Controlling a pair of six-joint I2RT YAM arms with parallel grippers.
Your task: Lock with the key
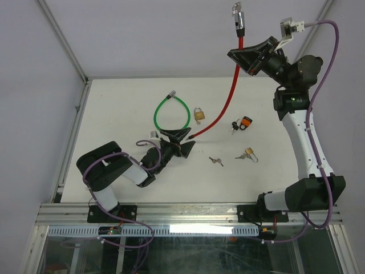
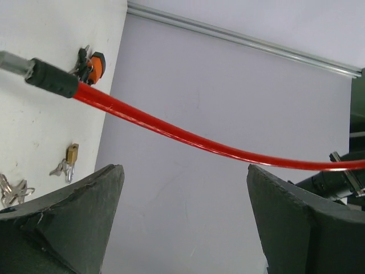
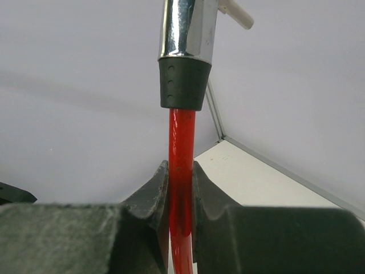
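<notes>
A red cable lock (image 1: 230,94) hangs from my right gripper (image 1: 243,61), which has closed around its cable just below the chrome lock head (image 1: 239,21). In the right wrist view the red cable (image 3: 181,142) runs upright between the fingers, the head (image 3: 188,31) above them with a key in its side. The cable's free end swings down toward my left gripper (image 1: 187,142). That gripper stands open; in the left wrist view the metal plug with its black sleeve (image 2: 52,78) lies beyond the fingertips, off to the upper left, not between them.
On the white table are a green cable lock (image 1: 189,111), a brass padlock (image 1: 199,115), an orange padlock (image 1: 246,123), another brass padlock (image 1: 251,154) and loose keys (image 1: 216,161). The table's left part is clear.
</notes>
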